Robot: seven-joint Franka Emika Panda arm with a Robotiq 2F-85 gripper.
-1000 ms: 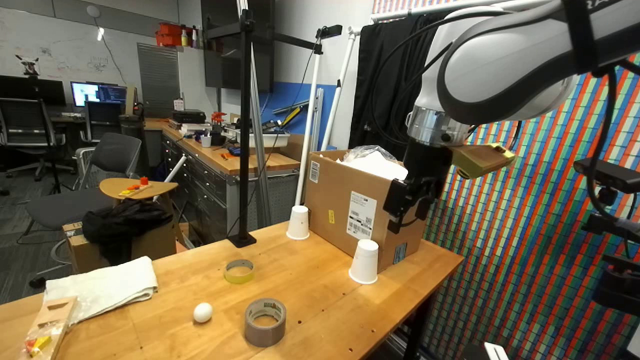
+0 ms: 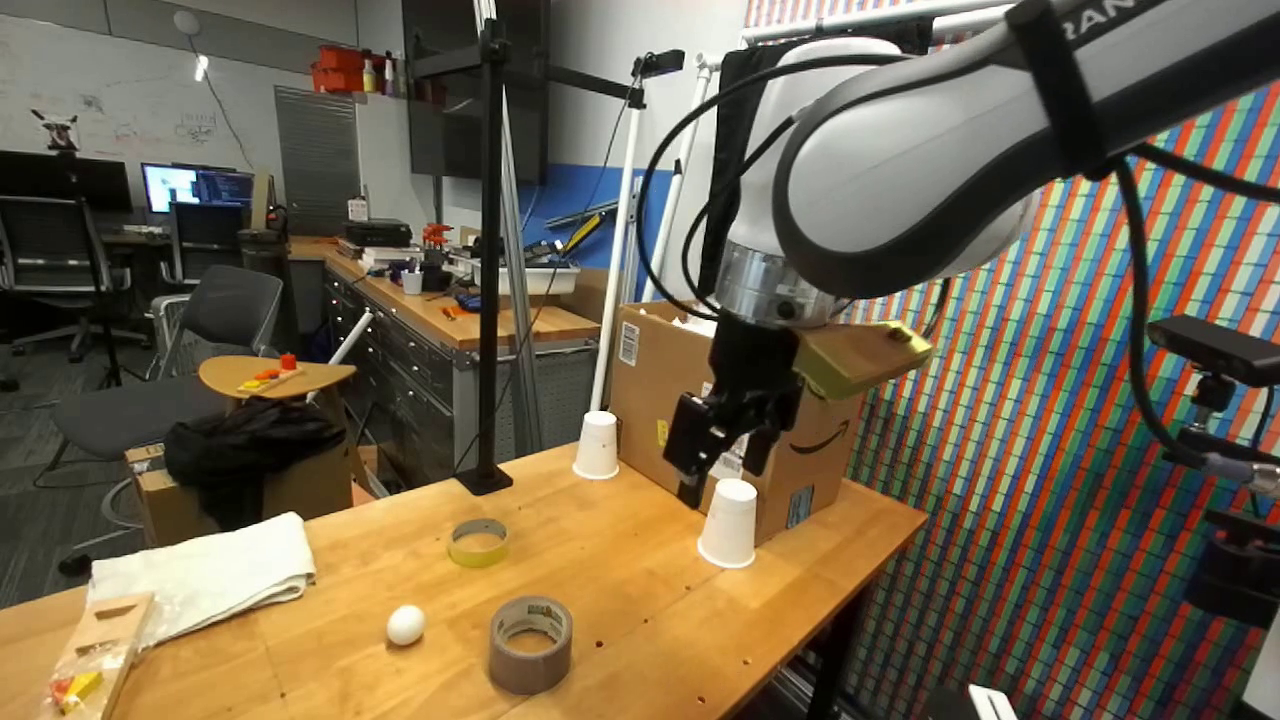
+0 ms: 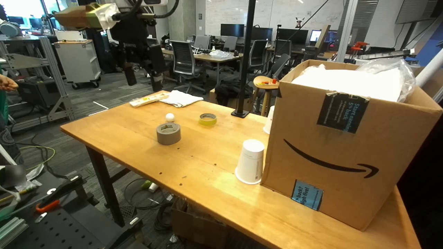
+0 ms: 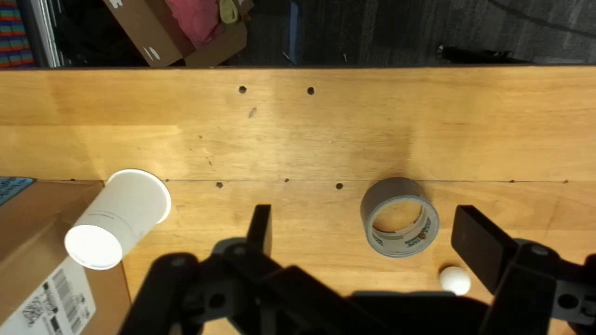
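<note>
My gripper is open and empty, its two dark fingers spread wide above the table. Below it, in the wrist view, a grey roll of tape [image 4: 375, 202] shows between the fingers, and a small white ball [image 4: 455, 280] lies close to the right one. One upside-down white paper cup [image 2: 728, 528] stands beside the cardboard box. A second white cup [image 2: 596, 446] is farther back, on the same side of the box. The yellow tape roll [image 2: 479, 551] rests flat between the black post and the ball. In exterior view 2 the gripper [image 3: 143, 82] hangs well above the tabletop.
The tall cardboard box [image 3: 332, 153], with white stuff and clear plastic on top, fills one end of the table. A black post [image 2: 488, 300] rises at the back edge. A folded white towel [image 2: 210, 574] and wooden tray [image 2: 106, 654] occupy the other end. The table's front middle is bare.
In exterior view 1 the arm and gripper have shifted left and slightly down, now in front of the box's label. The cups, tapes, ball and towel have stayed put.
</note>
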